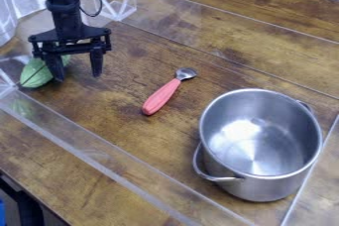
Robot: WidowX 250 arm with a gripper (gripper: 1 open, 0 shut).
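The black gripper (75, 59) hangs at the upper left over a green rounded object (35, 75), its fingers apart and pointing down. The green object lies by the clear plastic border at the left, partly hidden behind the gripper; whether a finger touches it I cannot tell. A spoon-like utensil with a pink handle (162, 97) lies on the wooden surface in the middle. A steel pot (261, 146) with side handles stands at the lower right.
Clear plastic walls (79, 131) edge the wooden work area (133, 151) on several sides. The wood between the gripper and the pink utensil is clear, as is the upper middle.
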